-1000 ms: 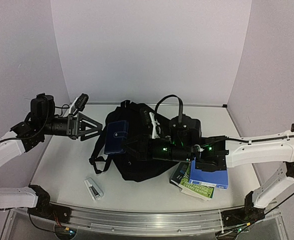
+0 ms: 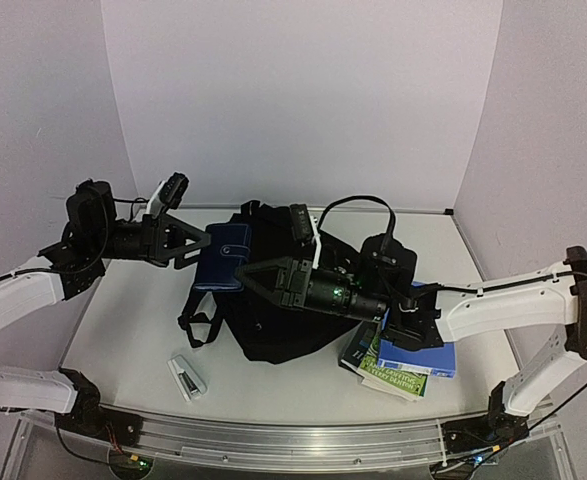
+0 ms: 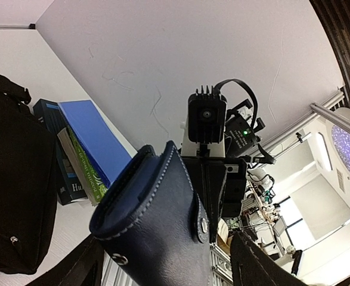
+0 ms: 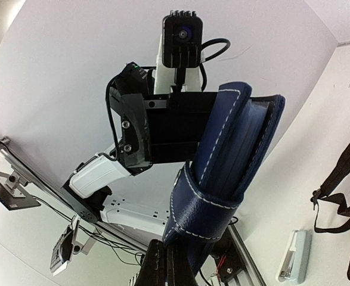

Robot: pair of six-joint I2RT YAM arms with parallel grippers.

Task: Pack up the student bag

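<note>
A thick dark blue notebook (image 2: 223,256) with a snap strap is held up above the table, over the left side of the black backpack (image 2: 285,335). My right gripper is shut on its lower end. My left gripper (image 2: 195,250) stands open at the notebook's left edge. In the left wrist view the notebook (image 3: 163,229) rises between the spread fingers, but whether they touch it cannot be seen. The blue book (image 2: 418,357), a green book (image 2: 388,375) and a dark book (image 3: 58,158) lie in a pile at the right.
A grey-white stapler (image 2: 186,378) lies at the front left of the table, below the backpack's loose strap (image 2: 203,330). Bare table surrounds the stapler. Walls enclose the back and both sides.
The notebook has moved up and slightly left in the top view with my right gripper. My left gripper has come rightward, closing the gap to the notebook's edge. Backpack, books and stapler stay put.
</note>
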